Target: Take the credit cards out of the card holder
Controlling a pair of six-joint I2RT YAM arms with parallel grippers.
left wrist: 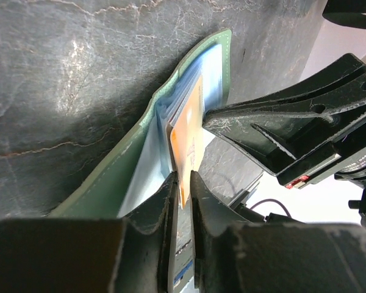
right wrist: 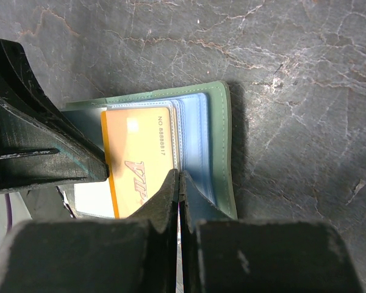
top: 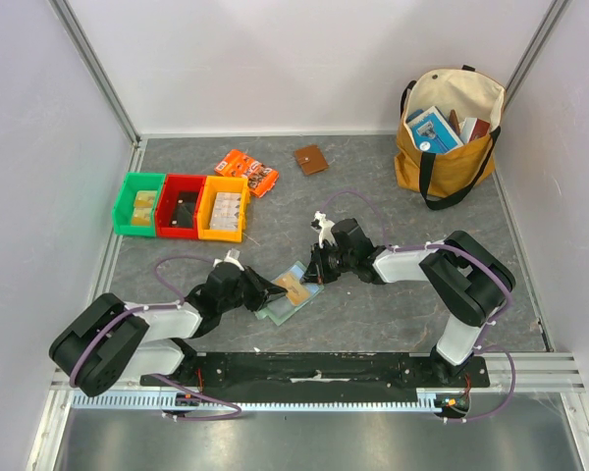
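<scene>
The pale green card holder [top: 283, 309] lies open at the front middle, blue sleeves inside and an orange-yellow card [top: 296, 291] on top. In the right wrist view that card [right wrist: 140, 159], printed with a number and red letters, sits at the sleeves [right wrist: 195, 134]. My left gripper has its fingertips a little apart, with the card's edge [left wrist: 184, 192] in the gap; whether they touch it cannot be seen. The right gripper is shut at the card's right edge, over the sleeves, with nothing showing between its fingers.
Green, red and yellow bins [top: 223, 232] stand at the back left, beside an orange packet [top: 247, 172]. A brown wallet [top: 311, 159] lies at the back middle. A mustard bag [top: 452, 167] with books fills the back right. The table's right side is mostly clear.
</scene>
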